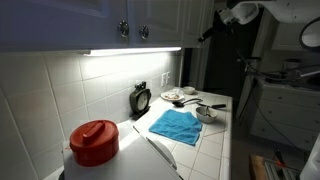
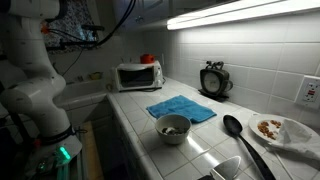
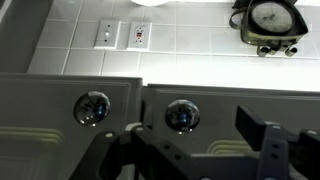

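Note:
High up beside the upper cupboards, my gripper (image 1: 207,36) looks small in exterior view 1. In the wrist view its two dark fingers (image 3: 264,143) stand well apart, so the gripper is open, with nothing seen held. A round, shiny cupboard knob (image 3: 183,116) appears in the gap between them; I cannot tell how far away it is or whether anything touches it. A second knob (image 3: 92,108) sits to its left on the neighbouring door. Both cupboard doors (image 3: 50,145) look closed. The gripper itself cannot be made out in exterior view 2.
Below, the counter holds a blue towel (image 2: 187,108), a grey bowl (image 2: 173,130), a black clock (image 2: 214,78), a dark ladle (image 2: 247,144) and a plate (image 2: 258,127). A red pot (image 1: 94,142) stands at the near end. Open air lies between the arm and the counter.

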